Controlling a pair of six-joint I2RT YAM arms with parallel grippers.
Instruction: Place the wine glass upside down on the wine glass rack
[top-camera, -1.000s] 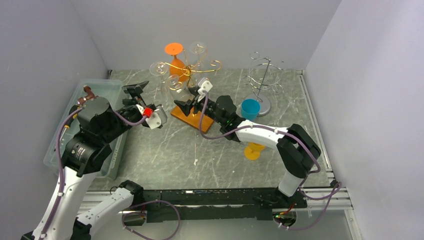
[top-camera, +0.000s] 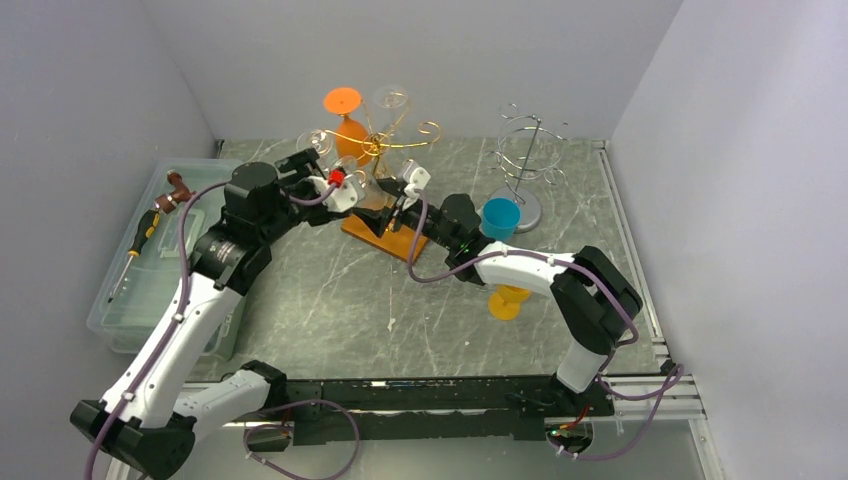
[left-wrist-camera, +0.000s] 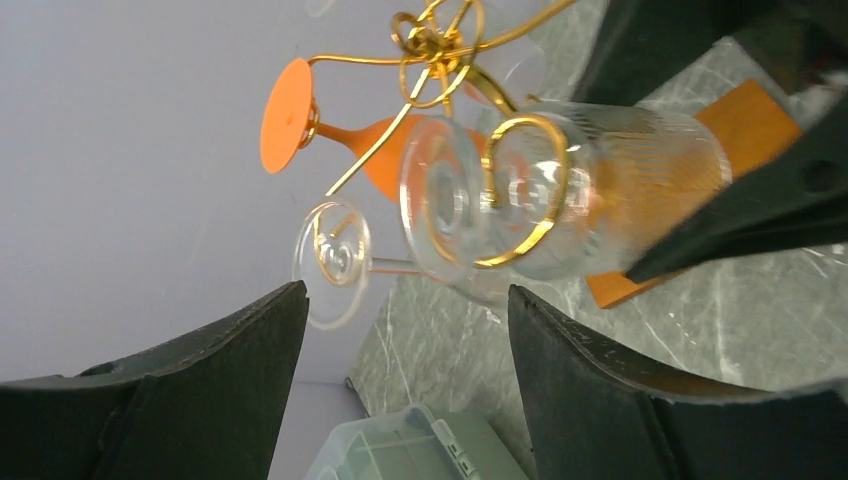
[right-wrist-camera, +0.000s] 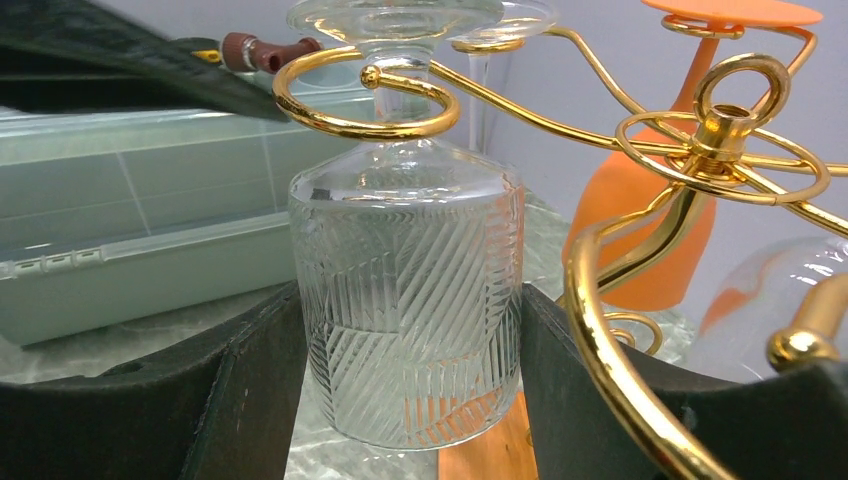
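In the right wrist view a clear ribbed wine glass (right-wrist-camera: 408, 290) is upside down, its stem within a gold ring of the wine glass rack (right-wrist-camera: 728, 140) and its foot above the ring. My right gripper is shut around its bowl. The left wrist view shows this glass (left-wrist-camera: 650, 165) sideways, with the right gripper's dark fingers (left-wrist-camera: 770, 205) beside it. My left gripper is open with nothing between its fingers, close to the glass's foot. One left finger (right-wrist-camera: 120, 75) crosses the right wrist view's upper left.
An orange glass (top-camera: 343, 101) and other clear glasses hang on the gold rack. A silver rack (top-camera: 530, 160) stands back right, near a blue cup (top-camera: 500, 216) and a yellow cup (top-camera: 505, 305). A bin (top-camera: 120, 300) lines the left side. Front-centre table is clear.
My left arm has swung right to the gold rack, its gripper now near the held glass. The rack and its orange glass have shifted slightly left. My right arm has barely moved.
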